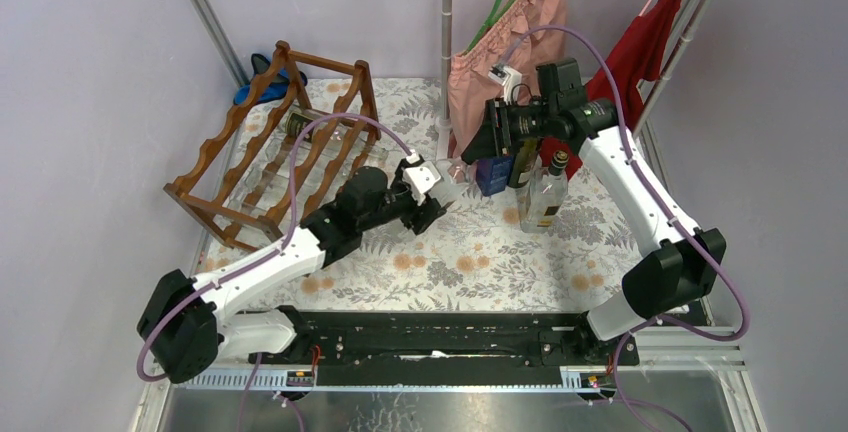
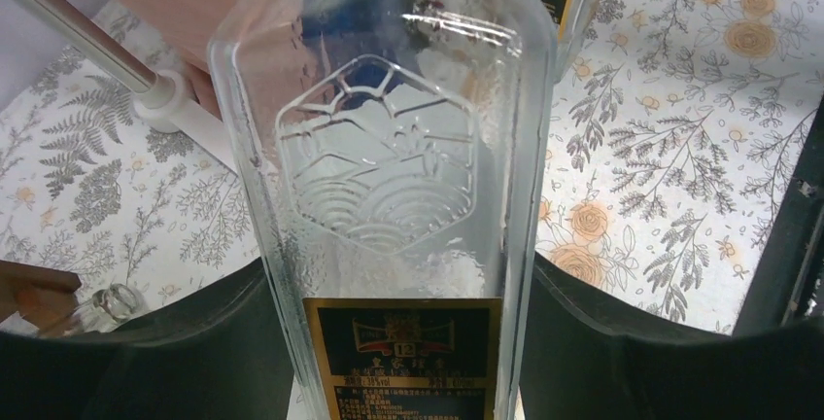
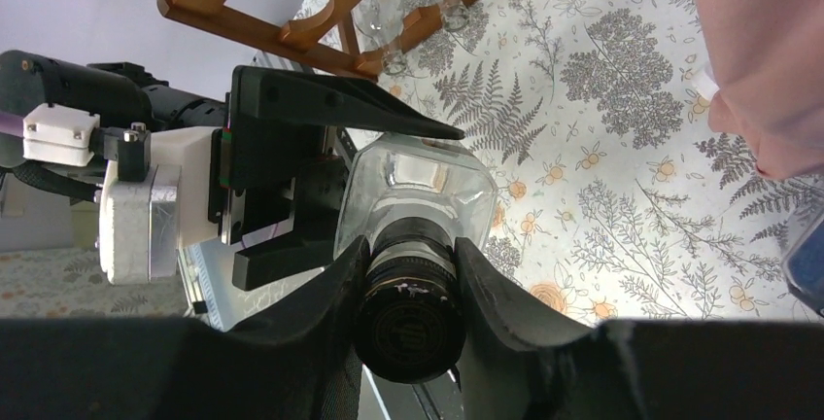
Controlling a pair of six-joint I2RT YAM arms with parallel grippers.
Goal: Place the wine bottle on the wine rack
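Note:
A clear square glass bottle [image 2: 389, 148] with a black label is held tilted above the table, its black-capped neck [image 3: 408, 318] between the fingers of my right gripper, which is shut on it. In the top view the right gripper [image 1: 480, 150] covers that neck. My left gripper [image 1: 432, 192] is part open around the bottle's lower body, one finger [image 2: 219, 352] on each side of the label. Whether both fingers press on the glass is hard to tell. The wooden wine rack [image 1: 215, 147] stands at left, with another bottle [image 1: 300, 124] lying in it.
Another clear bottle [image 1: 545, 197] stands upright at right, beside a dark bottle [image 1: 523, 164] and a bottle with a blue label [image 1: 492, 176]. Pink cloth [image 1: 510, 47] hangs behind, next to a white pole [image 1: 447, 52]. The table's front middle [image 1: 450, 272] is clear.

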